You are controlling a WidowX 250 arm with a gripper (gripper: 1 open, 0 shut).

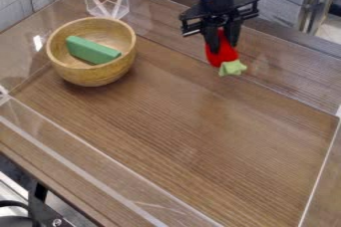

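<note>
My gripper [220, 34] hangs in the upper middle of the camera view, shut on a red object [218, 50] with a pale green part [232, 67] at its lower end, held above the wooden table [186, 151]. To the left stands a yellow wooden bowl [123, 62] with a green block [94, 52] inside.
A small clear V-shaped plastic piece stands at the back left, behind the bowl. The front and right of the table are clear. A dark cable or part [14, 211] sits at the lower left corner.
</note>
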